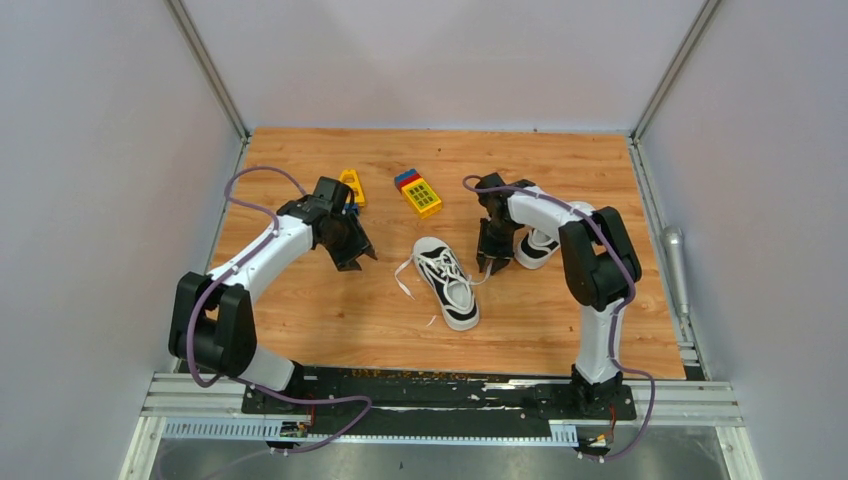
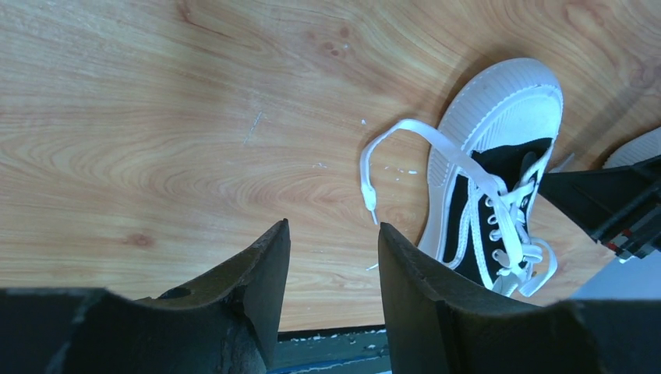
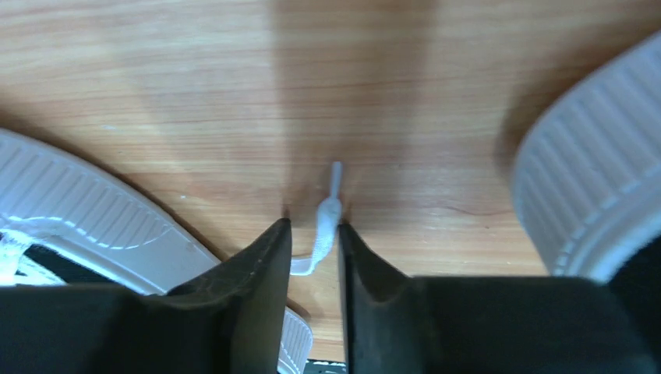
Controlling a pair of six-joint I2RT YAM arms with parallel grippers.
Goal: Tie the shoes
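Note:
A black-and-white shoe (image 1: 447,283) lies in the middle of the table, toe toward the back, its white laces loose on both sides. The left lace end (image 2: 368,187) rests on the wood beside that shoe. Left of it, my left gripper (image 1: 358,262) stands open and empty, its fingers (image 2: 265,273) well apart. On the shoe's other side, my right gripper (image 1: 491,268) is low over the right lace end (image 3: 327,222), which lies between its narrowed but still parted fingers. Partly behind the right arm is a second shoe (image 1: 537,250).
Behind the shoe stands a yellow block with buttons (image 1: 421,198), red and blue pieces at its end. A yellow piece (image 1: 351,183) sits behind the left gripper. Open wood lies in front of the left gripper.

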